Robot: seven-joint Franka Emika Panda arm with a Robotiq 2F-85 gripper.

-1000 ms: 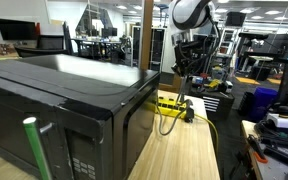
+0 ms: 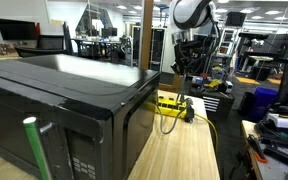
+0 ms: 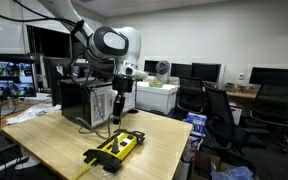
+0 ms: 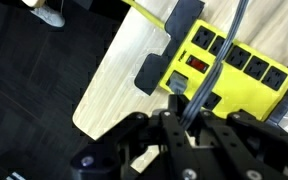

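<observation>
A yellow power strip (image 4: 232,72) with black ends and several sockets lies on the wooden table; in exterior view 2 the same strip (image 3: 118,148) is near the table's front. Above it is my gripper, shut on a grey cable (image 4: 222,62) that runs up across the strip in the wrist view. From the side, the gripper (image 3: 117,118) points down over the strip, and the cable (image 3: 92,128) loops away toward the black appliance. The cable's end is hidden, so whether it touches a socket cannot be made out.
A big black appliance (image 2: 79,100) takes up the table's left part in exterior view 1. The strip's yellow cord (image 4: 147,14) trails off its end. Bare tabletop (image 2: 189,155) lies in front; the table edge drops to a dark floor (image 4: 34,80).
</observation>
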